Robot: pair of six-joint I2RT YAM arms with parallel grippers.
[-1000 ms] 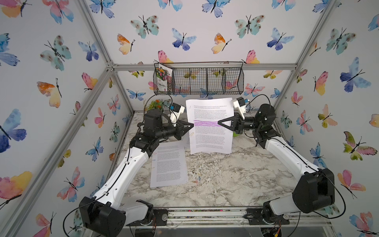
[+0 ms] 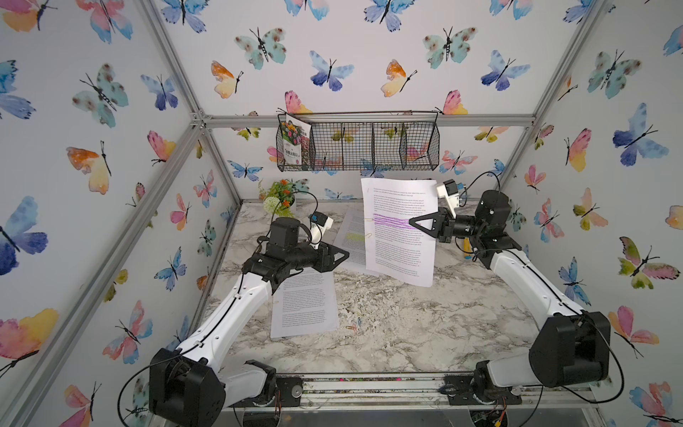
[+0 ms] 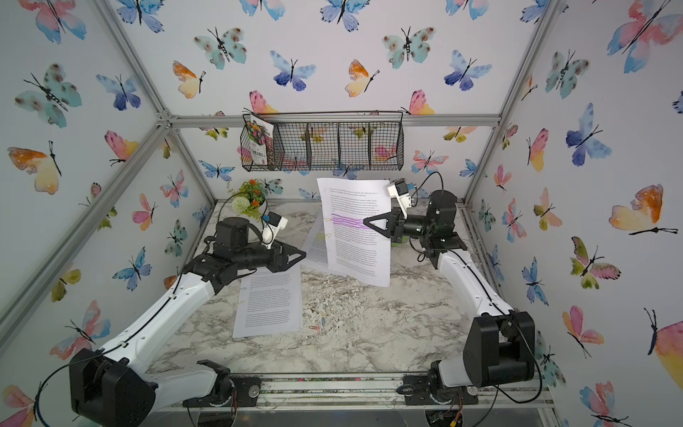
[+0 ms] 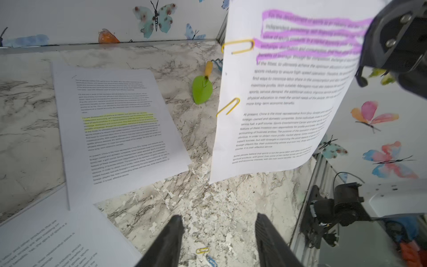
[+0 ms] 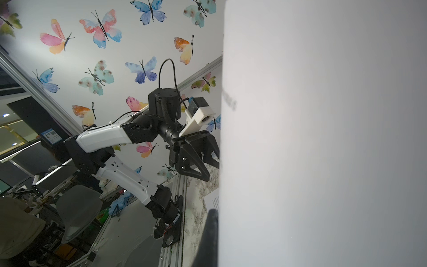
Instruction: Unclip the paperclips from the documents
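Note:
A document with purple highlighting point(image 2: 402, 249) hangs upright in the air, its right edge pinched by my right gripper point(image 2: 412, 221). Two yellow paperclips sit on the sheet's left edge in the left wrist view: an upper paperclip point(image 4: 238, 45) beside the highlighting and a lower paperclip point(image 4: 228, 106), tilted. My left gripper is part open and stands to the left of the hanging sheet, apart from it, with nothing visible between its fingers. In the right wrist view the pale sheet point(image 5: 324, 133) fills the right half and hides most of my right gripper's fingers.
On the marble table point(image 2: 455, 313) lie a yellow-highlighted document point(image 4: 120, 129) and a plain-text document point(image 2: 306, 302). Several loose clips lie near the front, among them a yellow clip point(image 4: 202, 250). A flower pot point(image 2: 279, 199) stands at the back left, under a wire basket point(image 2: 359, 146).
Against a second ago, when my left gripper was at the sheet's left edge, the sheet and my right gripper are farther right. My left gripper came lower.

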